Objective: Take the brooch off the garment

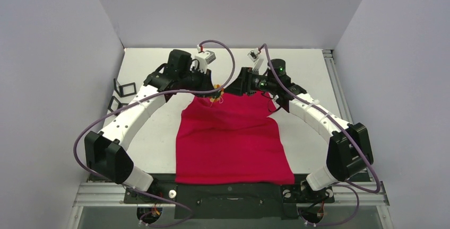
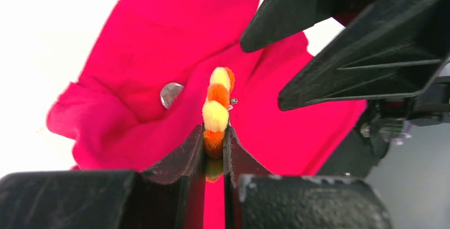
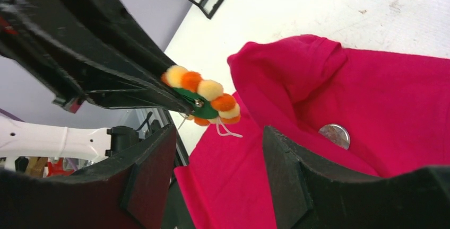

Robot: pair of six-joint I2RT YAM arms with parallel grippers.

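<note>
The red garment (image 1: 228,155) lies folded on the white table. My left gripper is shut on the pom-pom brooch (image 2: 217,115), yellow and orange with a green middle and a small metal fitting (image 3: 198,103), held up above the cloth. My right gripper is part open with nothing between its fingers, close to the brooch from the right in the top view; its dark fingertips loom beside it in the left wrist view. A round silver disc (image 2: 171,94) lies on the garment.
Two black frames (image 1: 121,109) stand at the table's left. Bare white table (image 1: 148,70) surrounds the garment. Grey walls enclose both sides and the back.
</note>
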